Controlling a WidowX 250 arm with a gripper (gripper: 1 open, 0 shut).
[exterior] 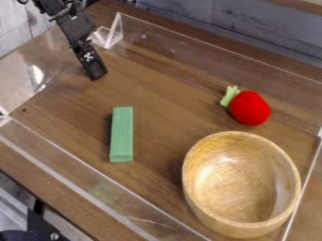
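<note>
The black gripper (pixel 90 64) hangs at the upper left, angled down over the wooden table; whether its fingers are apart is hard to make out at this size. A red strawberry-like object (pixel 249 108) with a pale green top lies at the right. A green block (pixel 122 134) lies lengthwise at the lower middle. A large cream bowl (pixel 239 184) sits at the lower right. The gripper is apart from all three.
Clear low walls (pixel 108 32) edge the tray area. The middle and upper part of the wooden surface (pixel 176 80) are bare.
</note>
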